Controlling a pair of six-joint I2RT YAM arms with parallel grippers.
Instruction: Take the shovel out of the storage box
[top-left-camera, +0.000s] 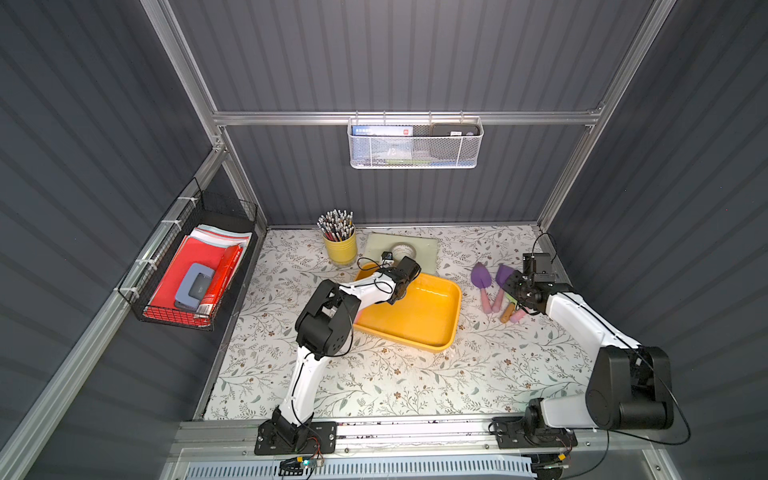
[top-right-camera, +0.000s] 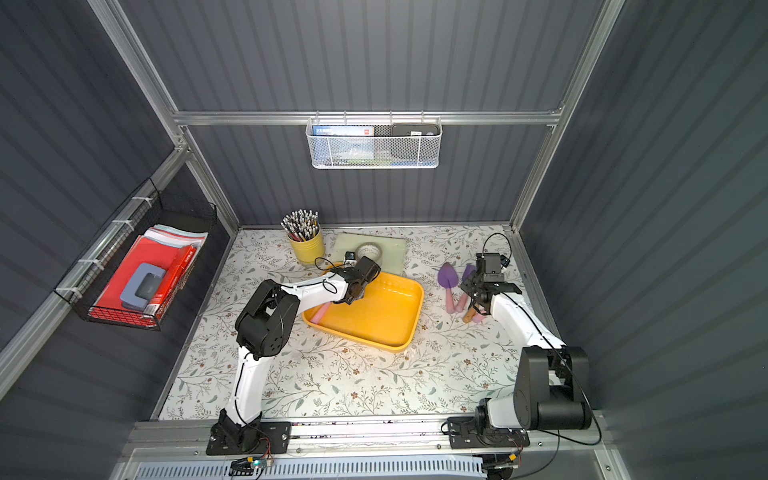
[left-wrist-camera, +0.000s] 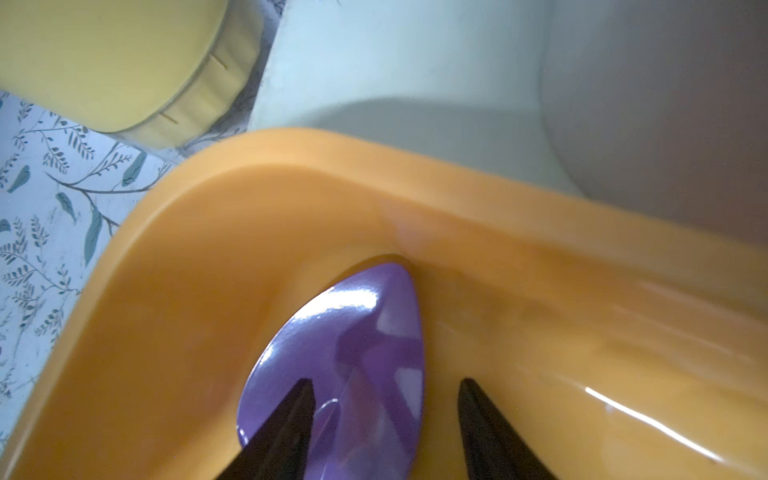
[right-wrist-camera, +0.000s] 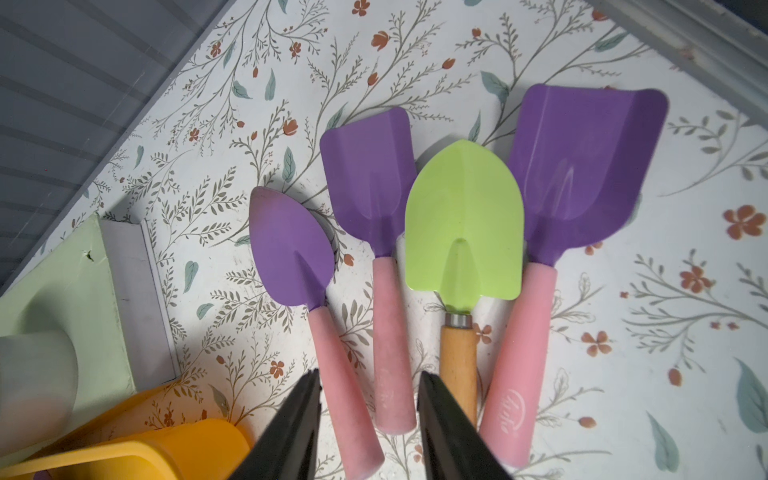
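Inside the orange storage box (top-left-camera: 421, 313), a purple pointed shovel (left-wrist-camera: 344, 352) lies in one corner, its blade in the left wrist view. Its pink handle (top-right-camera: 321, 313) shows at the box's left side in the top right view. Over that blade, my left gripper has its fingers apart and grips nothing. Several shovels lie on the table at the right, among them a green one (right-wrist-camera: 464, 224) with a wooden handle and a small purple pointed one (right-wrist-camera: 289, 249). My right gripper, fingers parted and empty, hangs over their handles.
A yellow pot of pencils (top-left-camera: 341, 249) and a green board (top-left-camera: 426, 251) carrying a white round object (top-left-camera: 403, 251) stand behind the box. Bare patterned table (top-left-camera: 448, 384) lies in front of the box.
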